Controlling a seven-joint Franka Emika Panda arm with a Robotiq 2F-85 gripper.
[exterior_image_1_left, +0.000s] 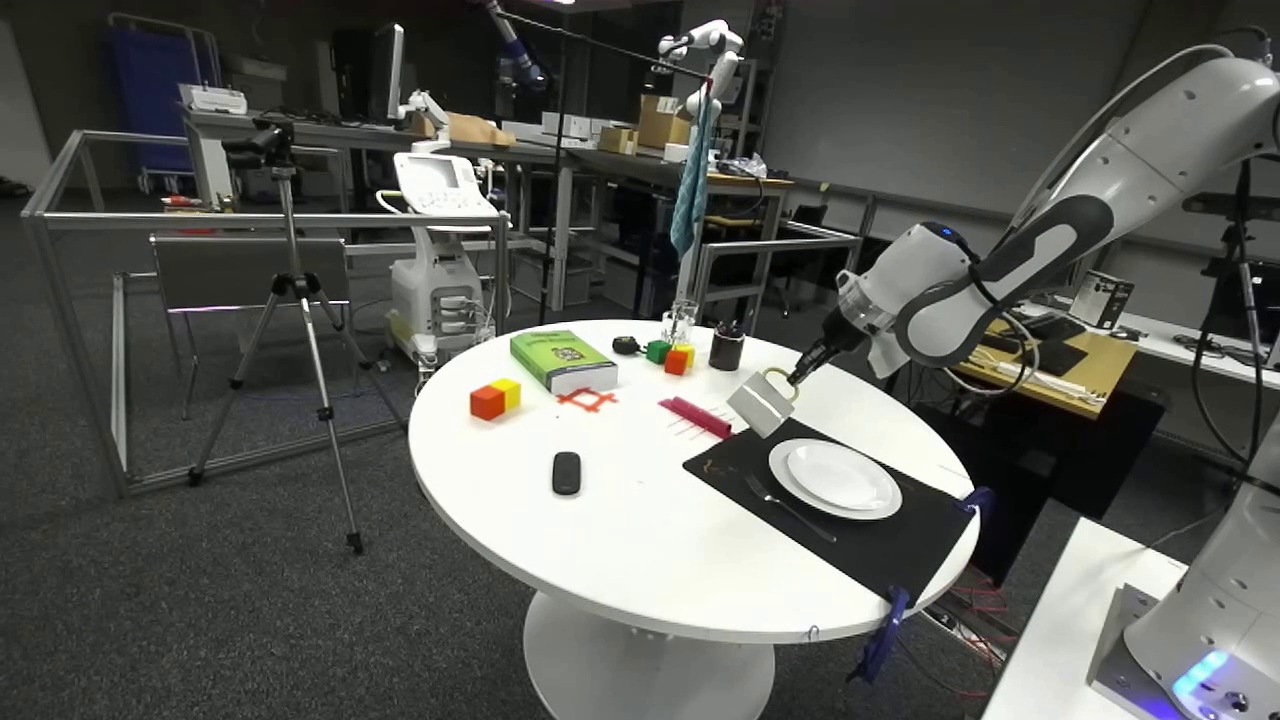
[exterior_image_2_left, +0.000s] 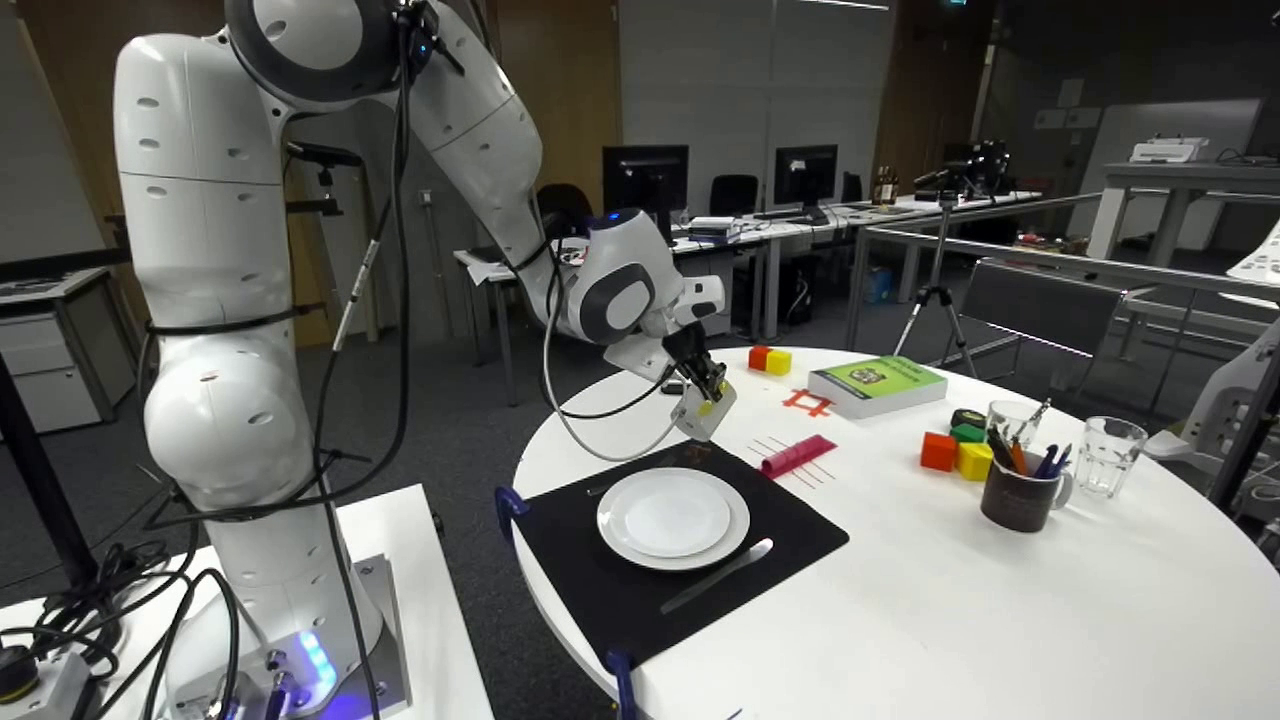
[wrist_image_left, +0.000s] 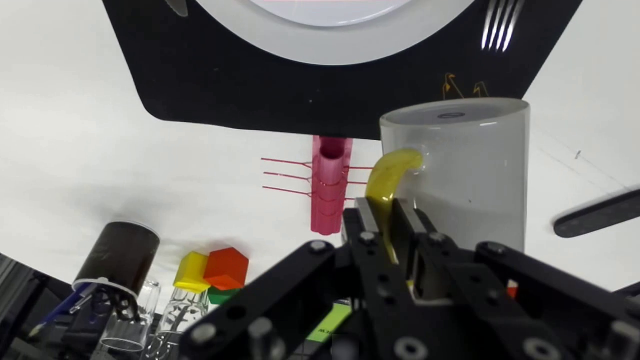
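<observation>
A white mug (wrist_image_left: 471, 186) with a yellow handle (wrist_image_left: 385, 174) hangs tilted in the air. My gripper is shut on that handle, one finger on either side, as the wrist view shows. In exterior view 1 the mug (exterior_image_1_left: 762, 404) appears above the far edge of the black placemat (exterior_image_1_left: 864, 558). From exterior view 2 the mug (exterior_image_2_left: 705, 414) stands out beyond the plates, its handle mostly covered by the gripper (exterior_image_2_left: 716, 390). A small oval mark shows on the mug's end face in the wrist view.
White stacked plates (exterior_image_2_left: 674, 516), a fork (exterior_image_1_left: 786, 504) and a knife (exterior_image_2_left: 716, 576) lie on the placemat. Close by is a pink roll (exterior_image_1_left: 698, 418) with thin sticks. A dark pen mug (exterior_image_2_left: 1020, 494), glasses (exterior_image_2_left: 1110, 456), cubes and a green book (exterior_image_1_left: 564, 360) occupy the table farther off.
</observation>
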